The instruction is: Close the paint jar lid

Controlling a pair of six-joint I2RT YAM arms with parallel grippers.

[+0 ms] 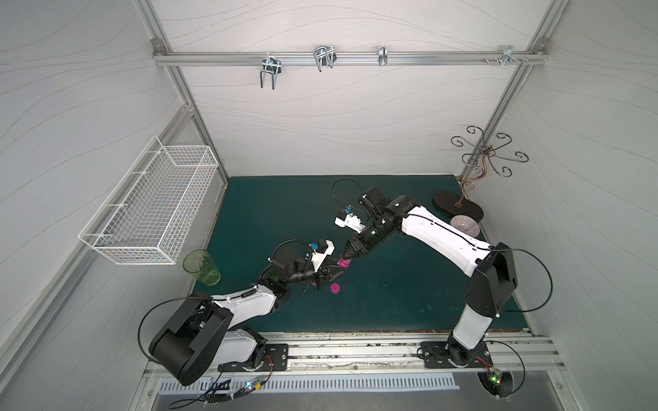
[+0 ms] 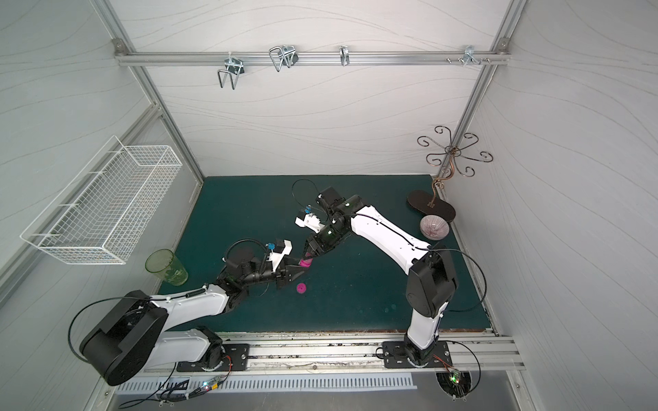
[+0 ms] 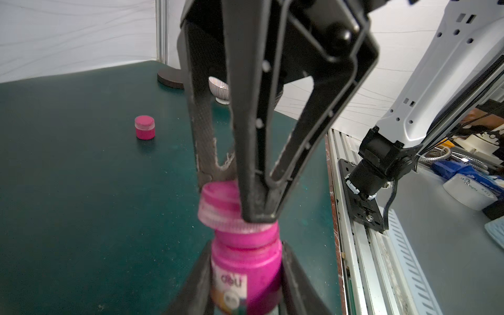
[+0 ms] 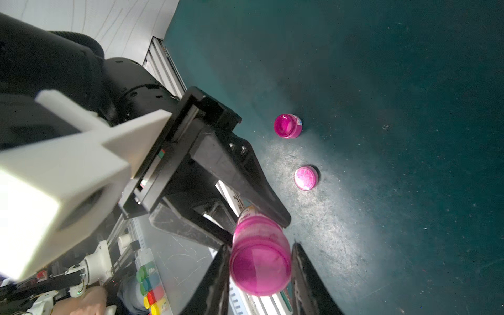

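My left gripper [image 1: 337, 271] is shut on a pink paint jar [image 3: 246, 273] with a small label, held above the table. On top of the jar sits its pink lid [image 3: 220, 207] with a clear rim, gripped by my right gripper [image 1: 347, 254], which is shut on it. In the left wrist view the lid looks slightly tilted on the jar, and a pink band of neck shows below its rim. The right wrist view shows the lid's flat top face between the blurred right fingers, with the jar behind it held in the left fingers [image 4: 262, 191].
An open pink jar [image 4: 287, 126] and another round pink piece [image 4: 306, 178] rest on the green table below. A further capped pink jar [image 3: 145, 127] stands farther off. The green glass [image 1: 201, 267] is at left; the bowl [image 1: 466, 226] and metal stand [image 1: 458, 202] are at right.
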